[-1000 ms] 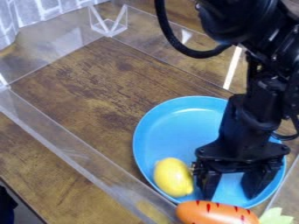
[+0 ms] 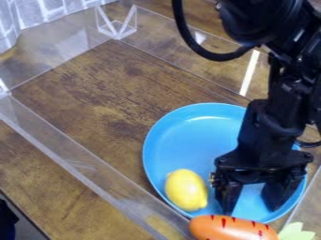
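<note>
My black gripper (image 2: pixel 257 187) is lowered into a blue plate (image 2: pixel 174 141) at the lower right, its fingers open over the plate's right half. A yellow lemon (image 2: pixel 187 189) lies on the plate's left side, left of the gripper. An orange carrot (image 2: pixel 230 228) with dark stripes and pale green leaves lies at the plate's front edge, below the gripper. The plate's middle is partly hidden by the gripper.
Clear low walls (image 2: pixel 75 157) border the wooden surface (image 2: pixel 100 94) on the left, back and front. Bare wood fills the upper left. A white object (image 2: pixel 19 23) is in the top-left corner.
The gripper has shifted very slightly; the lemon, carrot and plate look the same.
</note>
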